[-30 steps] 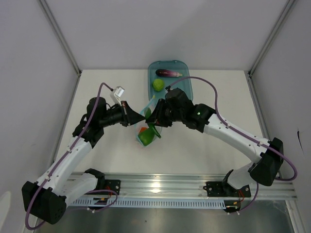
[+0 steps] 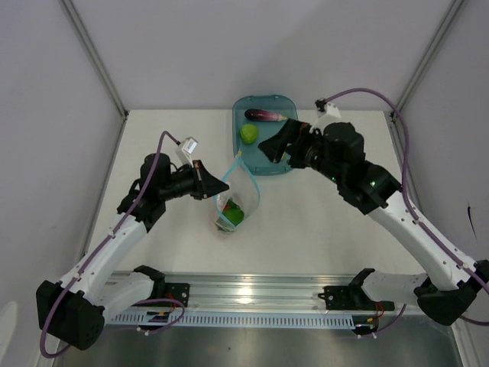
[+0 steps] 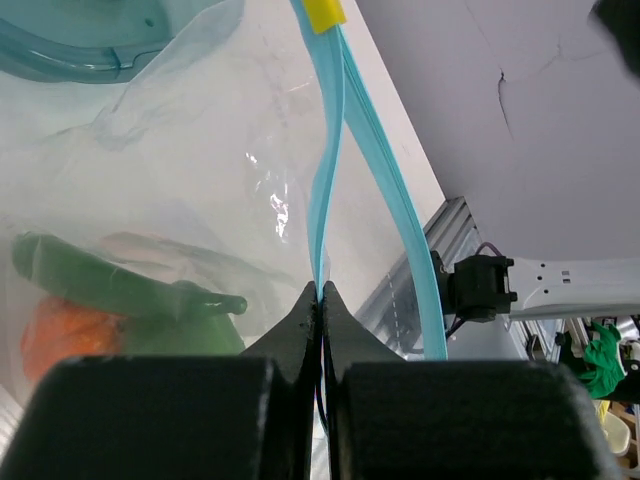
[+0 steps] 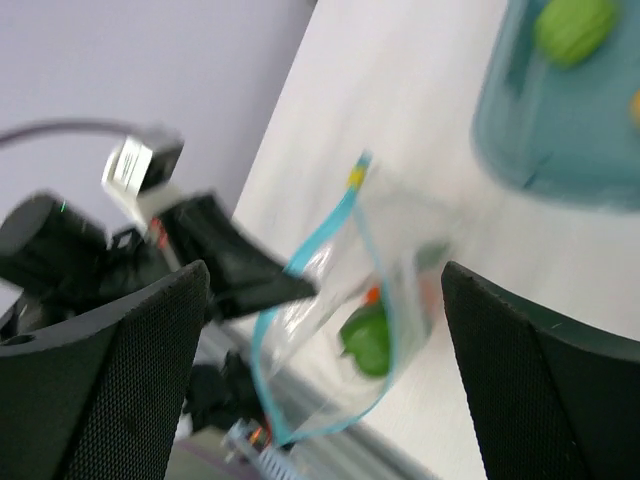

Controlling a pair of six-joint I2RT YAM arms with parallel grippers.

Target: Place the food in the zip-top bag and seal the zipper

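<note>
The clear zip bag (image 2: 243,189) stands with its blue-edged mouth wide open. My left gripper (image 2: 227,189) is shut on the blue rim (image 3: 319,215), a thin strip between its fingertips. A yellow slider (image 3: 322,12) sits at one end of the zipper. Inside the bag, the left wrist view shows a long green vegetable (image 3: 100,275), an orange-red piece (image 3: 62,335) and a larger green one (image 3: 185,335) through the film. My right gripper (image 2: 269,152) is open and empty, up beside the front of the teal tray.
The teal tray (image 2: 238,122) at the back holds an eggplant (image 2: 263,115) and a round green vegetable (image 2: 248,134). A sliver of something orange (image 4: 635,108) shows at the right wrist view's edge. White table to either side is clear.
The long green vegetable, earlier in my right gripper over the bag mouth, is now inside the bag. My right gripper has opened and moved right and back towards the tray. The left stays put.
</note>
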